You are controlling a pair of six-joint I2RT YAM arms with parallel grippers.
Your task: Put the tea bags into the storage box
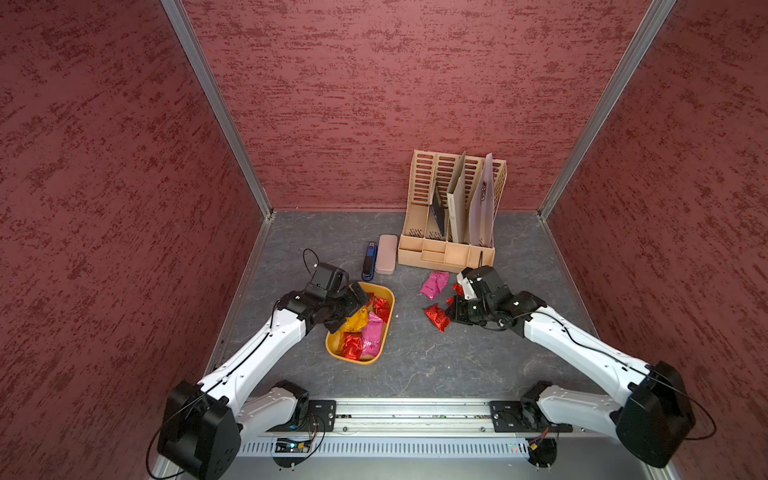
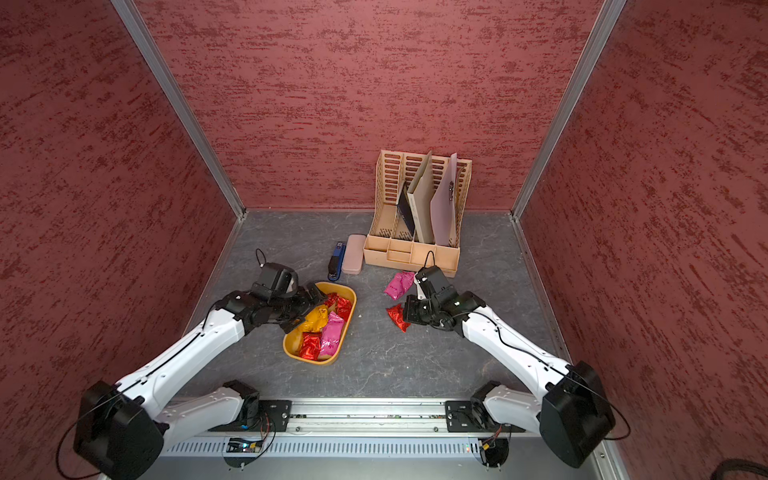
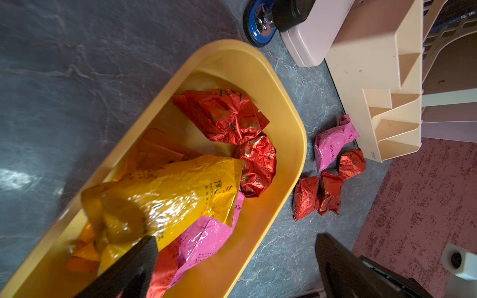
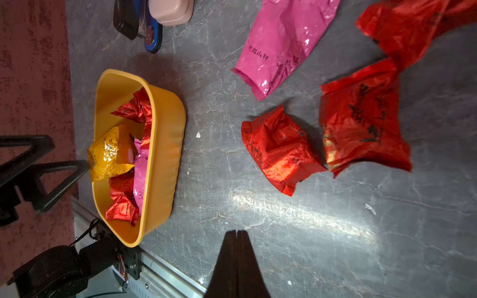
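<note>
The yellow storage box (image 1: 388, 342) holds orange-yellow (image 3: 171, 198), red (image 3: 223, 116) and pink (image 3: 206, 241) tea bags. Over its left side, my left gripper has its fingers wide apart; a yellow bag lies below them, inside the box. Outside the box, a pink tea bag (image 4: 285, 47) and three red ones, the nearest red bag (image 4: 280, 149), the middle red bag (image 4: 365, 124) and the far red bag (image 4: 407, 29), lie grouped on the table. My right gripper is shut above the table beside them, nothing showing between its tips.
Behind the loose bags stands a beige organiser (image 1: 432, 254) with upright folders. A pink case (image 1: 386, 253) and a blue-black stapler-like object (image 1: 369, 261) lie behind the box. Table between box and bags is clear, as is the front right.
</note>
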